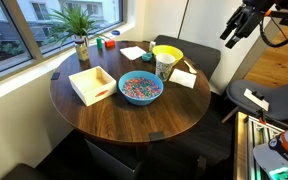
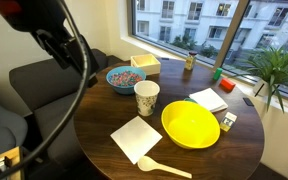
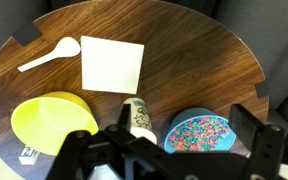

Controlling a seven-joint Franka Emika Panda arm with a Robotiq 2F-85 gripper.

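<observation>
High above the table, my gripper stands open, its fingers wide apart with nothing between them. From exterior view 1 the gripper [image 1: 230, 36] hangs at the upper right, clear of the table. Below it in the wrist view are a patterned cup [image 3: 138, 112], a blue bowl [image 3: 168, 132] of small colourful pieces, a yellow bowl [image 3: 29, 125], a white square sheet [image 3: 112, 65] and a pale spoon [image 3: 62, 50]. My fingers cover part of the cup and the blue bowl.
The round wooden table [image 1: 109, 118] has bare room at its front. A cream open box [image 1: 93, 86] sits beside the blue bowl. A potted plant [image 2: 274, 70], a green item [image 2: 217, 73] and a red item [image 2: 228, 84] stand by the window. A small white box [image 2: 228, 121] is near the yellow bowl.
</observation>
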